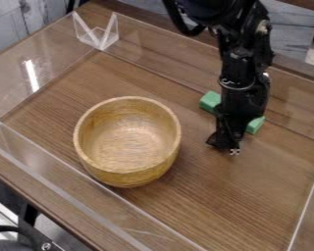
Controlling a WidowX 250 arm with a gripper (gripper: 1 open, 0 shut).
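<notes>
My black gripper (226, 137) points down at the table right of the tan bowl (127, 139), low over the wood and in front of a green object (211, 102). Its arm hides the middle of the green object, whose ends show on either side. The fingertips look close together; nothing clearly shows between them.
The wooden table (160, 206) is clear in front and at the right. A small clear plastic container (97, 29) stands at the back left. Raised pale edges border the table.
</notes>
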